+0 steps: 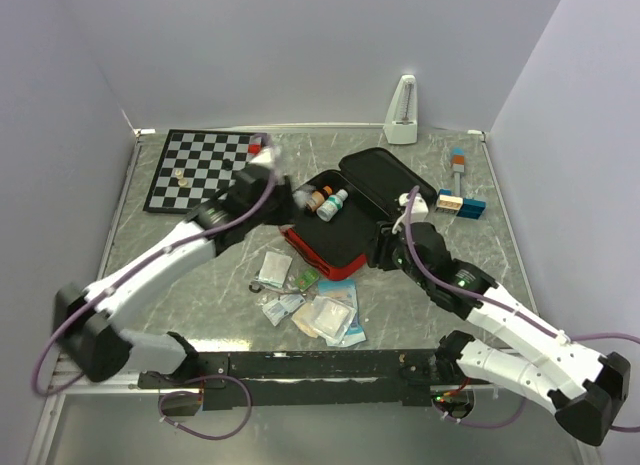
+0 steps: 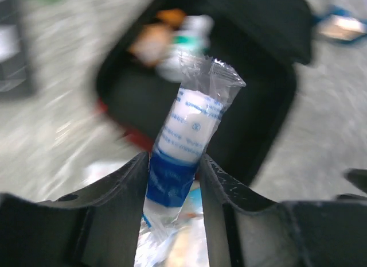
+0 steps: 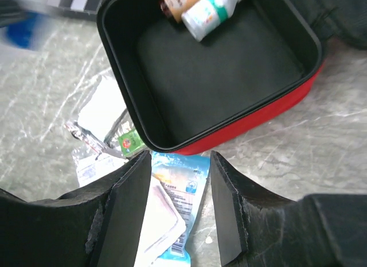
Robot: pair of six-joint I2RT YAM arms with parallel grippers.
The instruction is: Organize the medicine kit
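Held between the fingers of my left gripper is a blue-and-white wrapped roll [image 2: 186, 132] in clear plastic. In the top view this blurred gripper [image 1: 295, 207] is over the left edge of the black-and-red medicine kit [image 1: 328, 272], whose lid lies open. Inside the kit, an orange bottle [image 3: 179, 2] and a white-and-green bottle [image 3: 207, 15] lie side by side at one end; the rest of its floor is bare. My right gripper is open and empty, near the kit's right front side.
In front of the kit lie a gauze packet [image 1: 330, 317], a blue packet [image 1: 343, 295], a green packet [image 3: 131, 142] and several clear sachets. A chessboard [image 1: 200, 170] lies at the left, a metronome [image 1: 403, 110] behind, and a blue brush holder [image 1: 470, 207] at the right.
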